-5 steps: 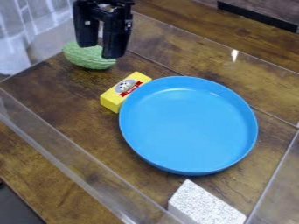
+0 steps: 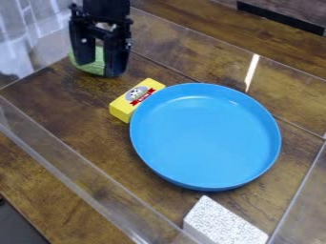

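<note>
The dark gripper point(image 2: 99, 59) is at the upper left, low over a green textured object point(image 2: 84, 63), which it partly hides. Whether its fingers are open or closed around that object is unclear. A yellow box point(image 2: 135, 99) with a cartoon label lies just right of and below it, beside a large blue plate point(image 2: 204, 135).
A white speckled block point(image 2: 224, 221) lies at the lower right. Clear plastic walls border the wooden surface point(image 2: 90, 172). The lower left of the surface is bare.
The gripper has moved down and slightly left onto the green object, hiding more of it. The plate, yellow box and white block are unmoved.
</note>
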